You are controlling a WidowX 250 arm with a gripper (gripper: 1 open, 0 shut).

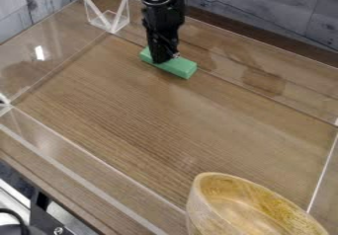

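Note:
A small green rectangular block (177,67) lies on the wooden table (145,130) in the upper middle of the view. My black gripper (162,57) reaches down from the top onto the block's left part, with its tips at or just over it. Whether it is open or shut on the block is too small and dark to tell.
A large yellow bowl (244,207) sits at the bottom right. A clear plastic item (106,14) is at the upper left near the wall. The middle and right of the table are otherwise bare.

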